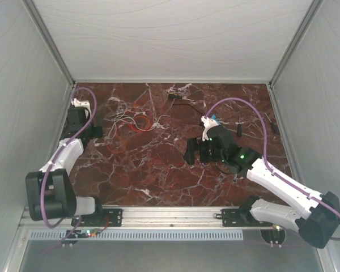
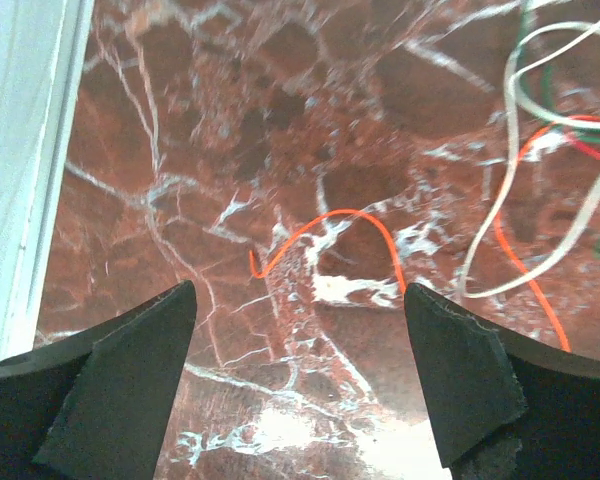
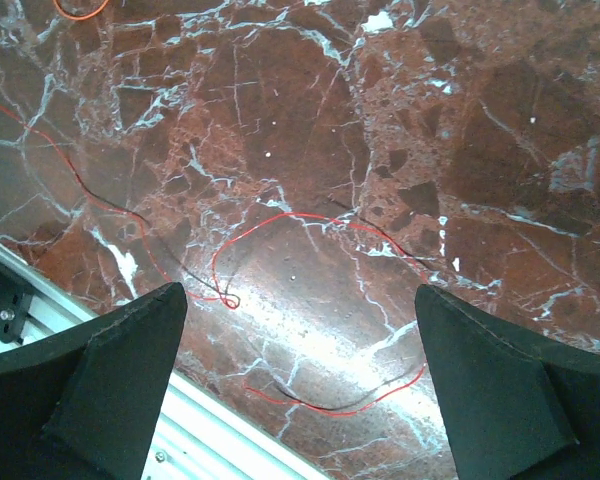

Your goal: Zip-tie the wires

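Observation:
A loose tangle of white wires (image 1: 124, 118), with orange-red wire (image 1: 140, 127), lies on the marble table's left half. My left gripper (image 1: 95, 131) is over the table's left edge, beside the tangle. In the left wrist view its fingers are apart above orange (image 2: 350, 212), white (image 2: 510, 150) and green strands, nothing held. My right gripper (image 1: 192, 148) hovers right of centre, open and empty; below it in the right wrist view thin red wires (image 3: 290, 214) lie on the marble. I cannot make out a zip tie.
Dark-handled tools (image 1: 175, 96) lie at the back, with others (image 1: 239, 129) on the right side. The metal rail (image 1: 158, 209) runs along the front edge. The table's middle (image 1: 153, 170) is mostly clear.

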